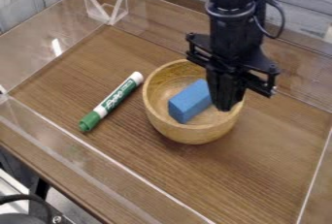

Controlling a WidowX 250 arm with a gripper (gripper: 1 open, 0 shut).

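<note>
My black gripper [234, 82] hangs over the back right of a round beige bowl [168, 122], pointing down; its fingertips are dark and look closed, with nothing visible between them. In the bowl a blue block [191, 96] lies tilted, to the left of the gripper. Part of the bowl's back rim is hidden behind the gripper.
A green and white tube [112, 101] lies on the wooden table [182, 179] left of the bowl. The front and right of the table are clear. A pale wall runs along the back.
</note>
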